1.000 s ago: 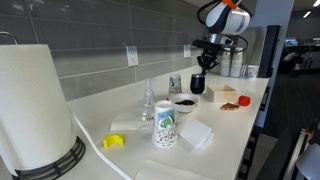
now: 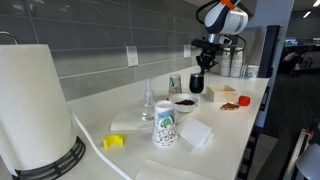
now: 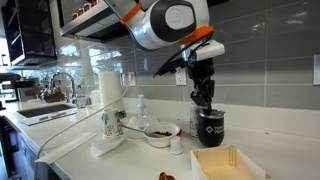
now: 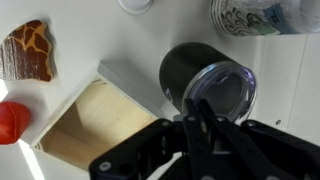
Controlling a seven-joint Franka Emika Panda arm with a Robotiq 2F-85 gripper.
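Observation:
The black cup point(image 3: 210, 128) stands upright beside the wooden box in exterior view 2, and it also shows in exterior view 1 point(image 2: 197, 84). My gripper point(image 3: 207, 103) points down at its top, shut on the rim. Seen from the wrist, the fingers reach over the near side of the shiny rim of the cup point(image 4: 183, 68). The fingertips are dark and partly lost against the cup's inside. The cup's base touches the counter.
An open wooden box point(image 4: 95, 115) lies right beside the cup. A white bowl point(image 2: 185, 102) with dark contents, a patterned brown piece point(image 4: 27, 53) and a red object point(image 4: 12, 121) are nearby. The wall stands close behind; the counter's front edge is clear.

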